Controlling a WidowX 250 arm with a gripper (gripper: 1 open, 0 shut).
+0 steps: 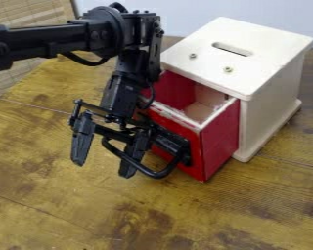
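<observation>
A cream wooden box (257, 63) with a slot and two small screw heads on its flat top stands at the right. Its red drawer (214, 145) is pulled out toward the front left, with a hollow inside visible. My black gripper (105, 154) hangs open just left of the drawer front, its two fingers apart with nothing seen between them. The gripper's body and a dark bar partly hide the drawer front; whether they touch it I cannot tell.
The wooden tabletop (55, 195) is clear at the front and left. A beige mat (16, 88) lies at the back left. My arm spans the upper left.
</observation>
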